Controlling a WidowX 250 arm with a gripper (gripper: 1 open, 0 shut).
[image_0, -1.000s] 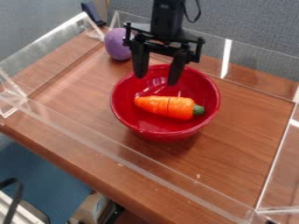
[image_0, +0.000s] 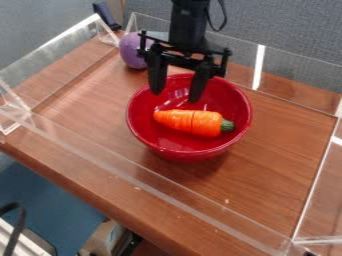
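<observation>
An orange toy carrot (image_0: 189, 121) with a green tip lies inside a red bowl (image_0: 186, 149) in the middle of the wooden table. My black gripper (image_0: 178, 92) hangs over the back part of the bowl, above the carrot, with its two fingers apart and nothing seen between them.
A purple round object (image_0: 132, 49) sits at the back left. Low clear walls edge the wooden table (image_0: 267, 183). Bare table lies left, right and in front of the bowl.
The gripper has shifted very slightly to the left; the bowl and carrot stay in place.
</observation>
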